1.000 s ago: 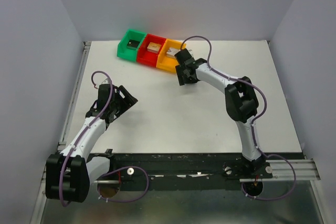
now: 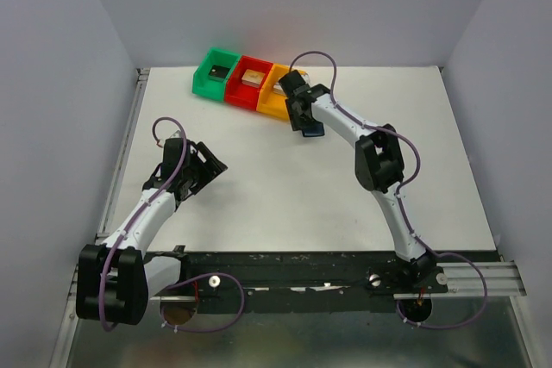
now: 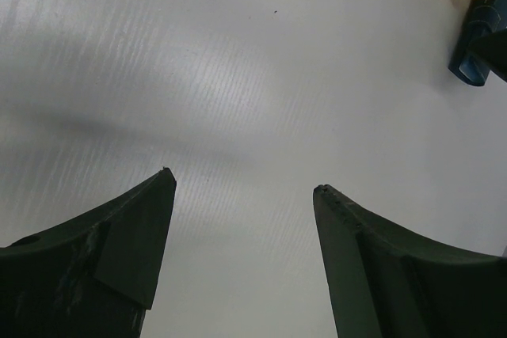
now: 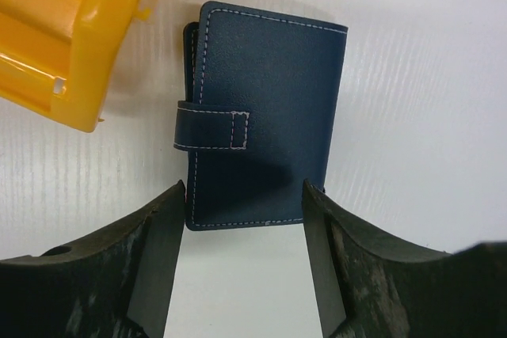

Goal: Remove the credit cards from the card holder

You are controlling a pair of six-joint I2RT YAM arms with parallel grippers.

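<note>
The dark blue card holder [image 4: 273, 77] lies flat on the table, closed by a strap with a white-stitched tab [image 4: 212, 127]. No cards show outside it. My right gripper hangs over its near end, part open, with the holder seen below and between the fingers but not gripped. In the top view the right arm covers most of the card holder [image 2: 313, 129]. My left gripper stands open over bare table at the left, nothing between its fingers; the holder [image 3: 470, 57] shows at the left wrist view's upper right corner, partly cut off.
Green [image 2: 201, 86], red [image 2: 239, 97] and yellow [image 2: 272, 107] bins stand in a row at the back, with small items inside. The yellow bin's wall [image 4: 93, 61] is close beside the holder's left. The table's middle and right are clear.
The right arm has shifted left and a little toward the back, uncovering part of the card holder in the top view. The left arm has hardly moved.
</note>
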